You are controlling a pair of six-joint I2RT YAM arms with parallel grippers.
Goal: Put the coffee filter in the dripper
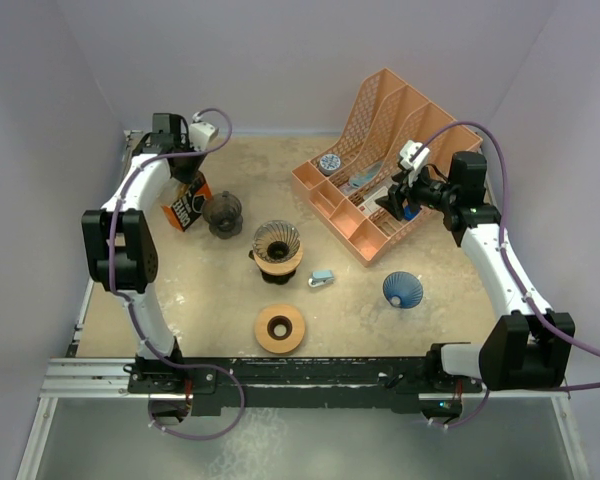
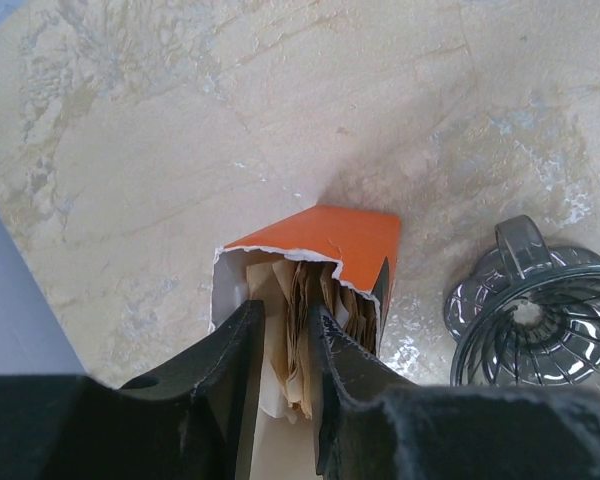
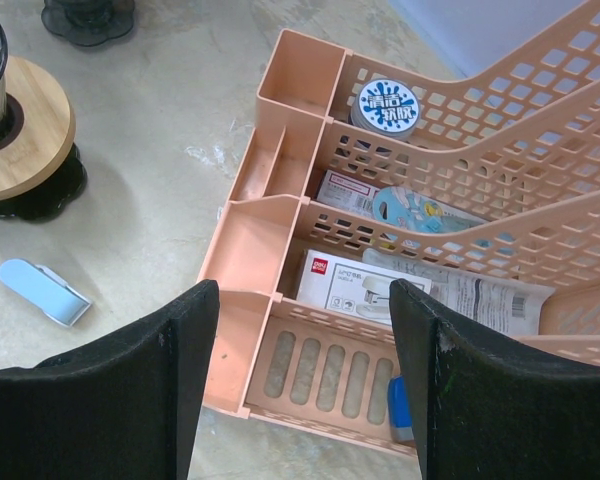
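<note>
An orange-and-black box of coffee filters (image 1: 186, 208) stands at the back left; in the left wrist view its open top shows paper filters (image 2: 296, 330). My left gripper (image 1: 184, 165) is over the box, its open fingers reaching in at the filters with a narrow gap between them. A glass dripper on a wooden collar (image 1: 278, 247) stands at centre, and a dark glass piece (image 1: 223, 210) sits beside the box. My right gripper (image 1: 395, 200) hangs over the peach organizer, its fingers apart with nothing between them.
The peach organizer (image 1: 317, 192) fills the back right. A small light-blue clip (image 1: 321, 277), a wooden ring (image 1: 292, 338) and a blue cone (image 1: 403, 289) lie toward the front. The front left is clear.
</note>
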